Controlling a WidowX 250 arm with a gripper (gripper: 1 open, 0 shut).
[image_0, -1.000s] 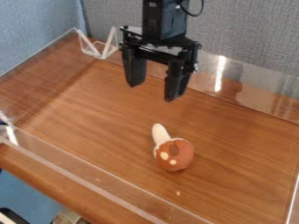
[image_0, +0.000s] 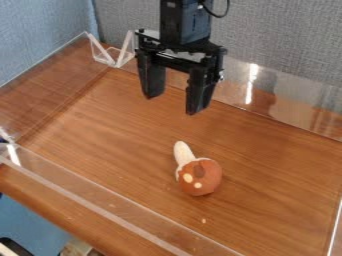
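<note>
My black gripper (image_0: 175, 90) hangs over the back middle of the wooden table (image_0: 107, 140), its two fingers apart with nothing between them. Below it and slightly to the right, a toy mushroom (image_0: 198, 172) lies on the table, its pale stem pointing to the back and its orange-brown spotted cap toward the front, clearly apart from the gripper.
Clear plastic barriers edge the table at the front (image_0: 127, 200) and back. A white wire-like frame (image_0: 110, 55) sits at the back left. The wood around the mushroom is free of other objects.
My gripper has shifted very slightly to the left. The mushroom has not moved.
</note>
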